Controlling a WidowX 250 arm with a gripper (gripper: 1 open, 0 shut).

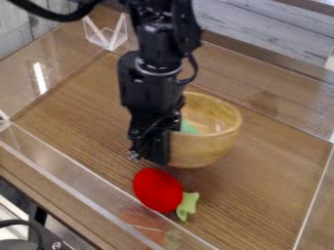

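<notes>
My black gripper [146, 145] reaches down from the top centre, shut on the near left side of a tan wooden bowl [209, 137]. A green thing [189, 127] shows inside the bowl. A red object [156, 190] with a pale green end, like a toy vegetable, lies on the wooden table just below the bowl. The fingertips are partly hard to make out against the bowl.
The wooden table [255, 205] has free room at the right and left. A clear rail runs along the lower left edge. A clear plastic object [107, 31] stands at the back left.
</notes>
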